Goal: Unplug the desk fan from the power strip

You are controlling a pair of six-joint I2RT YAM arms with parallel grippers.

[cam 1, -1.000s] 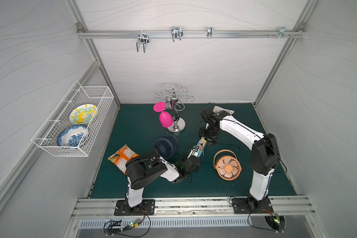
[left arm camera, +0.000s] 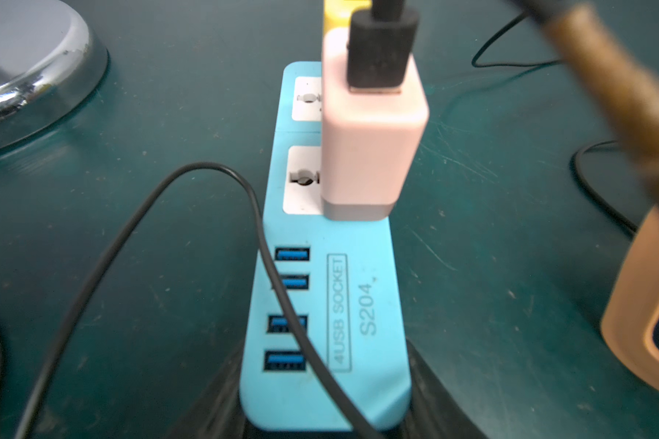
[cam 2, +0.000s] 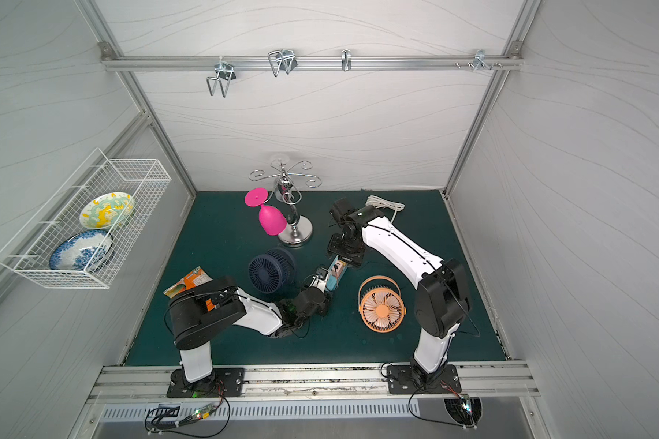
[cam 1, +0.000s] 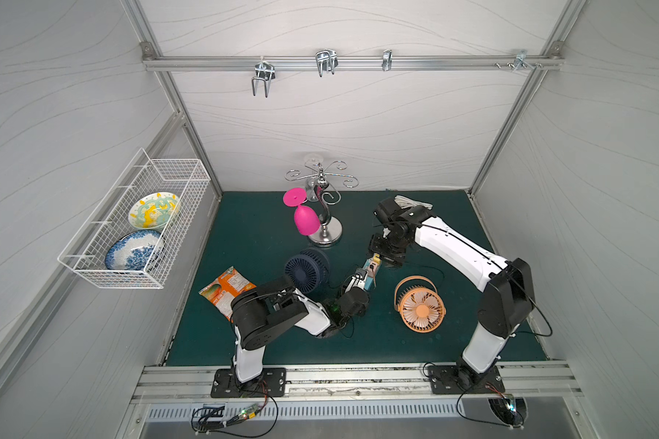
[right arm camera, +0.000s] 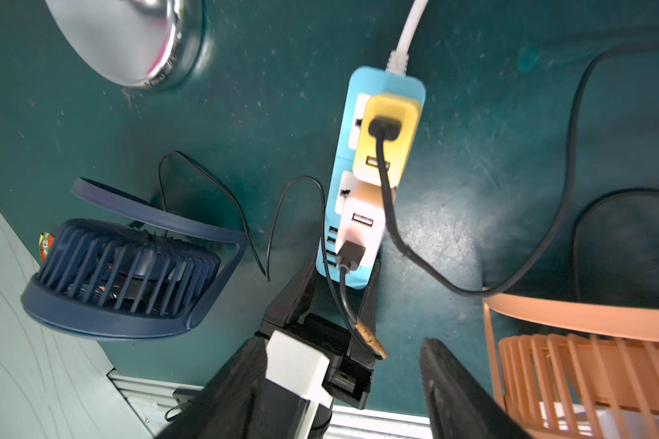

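Observation:
My left gripper is shut on the near end of the light-blue power strip point(right arm camera: 331, 223), beside its USB ports. Two adapters sit in the strip: a yellow adapter point(right arm camera: 388, 135) at the far end and a pale pink adapter point(right arm camera: 362, 212) nearer my left gripper. Black cable plugs are in both. From the pink adapter the cable runs to a brown sleeve point(right arm camera: 372, 340). My right gripper is over the strip, fingers apart and nothing between them. An orange fan point(cam 1: 421, 308) stands right of the strip, a dark blue fan point(cam 1: 306, 273) left.
A chrome stand point(cam 1: 325, 230) with a pink goblet point(cam 1: 306, 220) stands behind the blue fan. Loose black cables cross the table near the strip. An orange packet point(cam 1: 227, 290) lies at left. A white wire basket point(cam 1: 110, 278) with bowls hangs on the left wall.
My right arm has moved to the right, its gripper shifting slightly right over the far end of the strip. The left arm, strip and fans look unmoved.

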